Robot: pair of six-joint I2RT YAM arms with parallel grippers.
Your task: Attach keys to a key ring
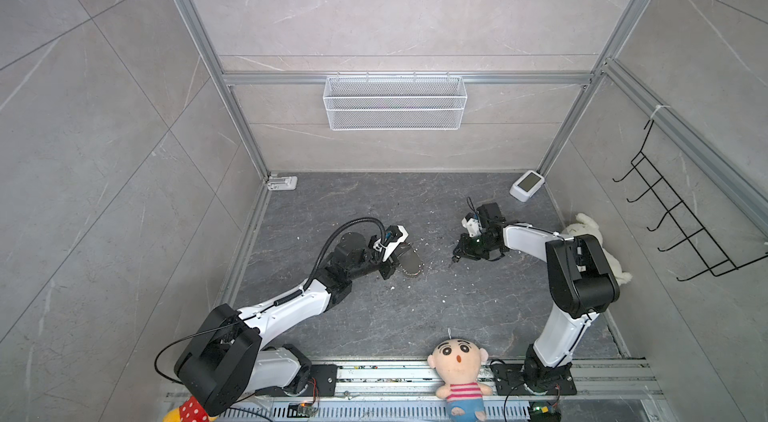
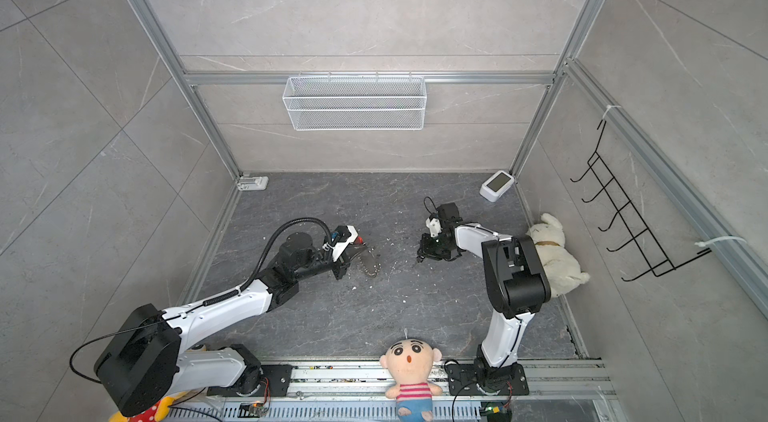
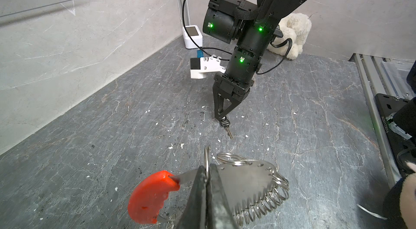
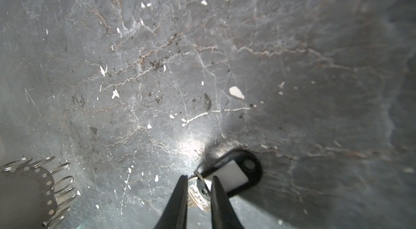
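In the left wrist view my left gripper is shut at a grey plate [image 3: 247,177] edged with many wire rings, with a red grip [image 3: 149,196]; a thin upright wire shows at its fingertips, and I cannot tell whether it is held. Across the floor, my right gripper points down, shut on a key ring attached to a key with a black tag [image 4: 249,172]. The key's blade [image 3: 229,131] lies toward the left gripper.
A white device [image 1: 527,184] stands at the back right, a plush bear [image 2: 560,262] along the right wall, a doll [image 1: 456,374] at the front edge. Open floor surrounds both grippers.
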